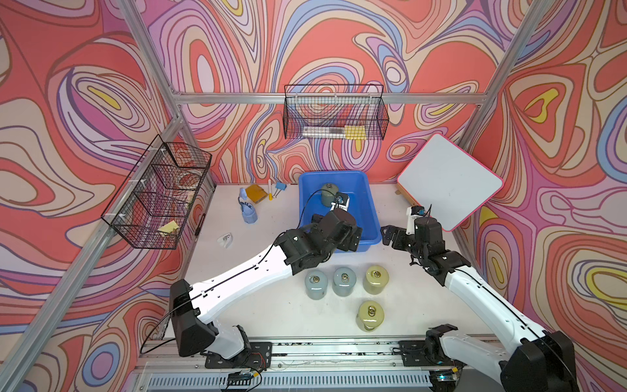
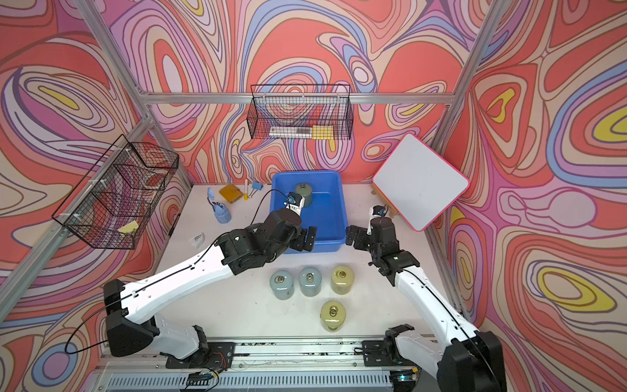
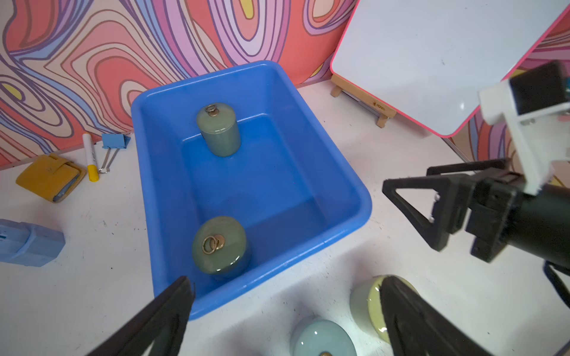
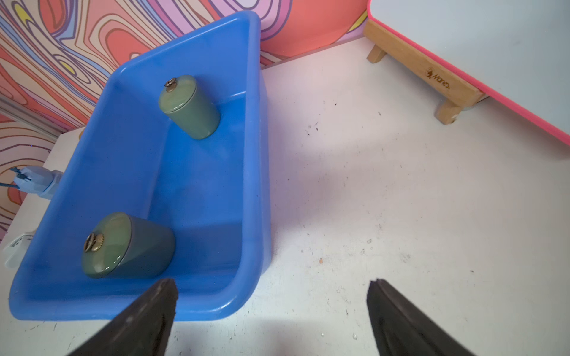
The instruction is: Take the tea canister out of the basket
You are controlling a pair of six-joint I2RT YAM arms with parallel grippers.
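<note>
Two dark green tea canisters are inside the blue basket (image 3: pixel 323 139). The far canister (image 3: pixel 219 129) stands upright near the back wall; the near canister (image 3: pixel 221 246) is in the front left corner. Over the basket's front part, my left gripper (image 1: pixel 335 235) is open with nothing between its fingers; it hides the near canister in the top left view. My right gripper is open and empty, just right of the basket's front right corner.
Bluish canisters (image 1: pixel 316 284) and yellowish canisters (image 1: pixel 375 279) stand on the table in front of the basket. A whiteboard (image 1: pixel 450 179) leans at the back right. To the left are a spray bottle (image 1: pixel 247 207) and a wallet (image 1: pixel 255 193).
</note>
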